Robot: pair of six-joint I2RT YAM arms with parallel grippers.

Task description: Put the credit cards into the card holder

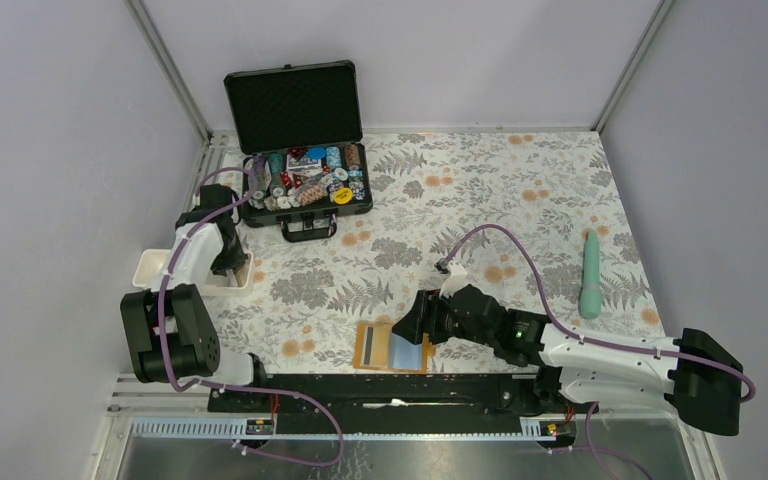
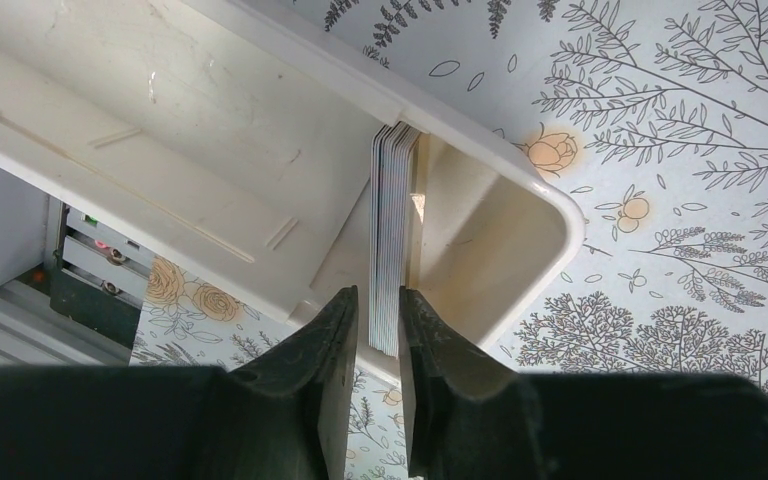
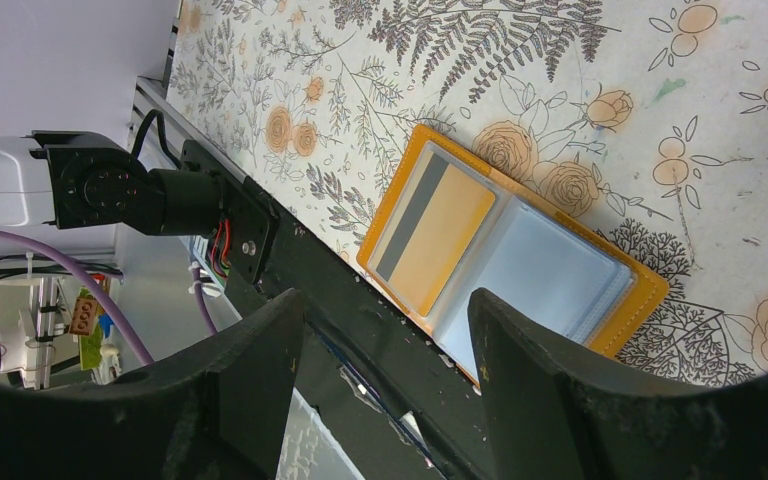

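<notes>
A row of thin cards (image 2: 392, 220) stands on edge inside the white bin (image 2: 550, 225), beside a yellowish strip. My left gripper is over the bin with its fingers part open; the stack's near end shows between the fingertips, and I cannot tell how deep they reach. Near the table's front edge lies the orange card holder (image 3: 640, 315), spread open. A gold card with a dark stripe (image 3: 435, 225) is in one clear pocket; the other pocket (image 3: 530, 275) looks pale blue. My right gripper hangs above the holder, fingers apart and nothing between them.
An open black case (image 1: 305, 195) full of small items stands at the back left, close to the left arm. A green cylinder (image 1: 590, 275) lies on the right. The patterned table is clear in the middle and back right.
</notes>
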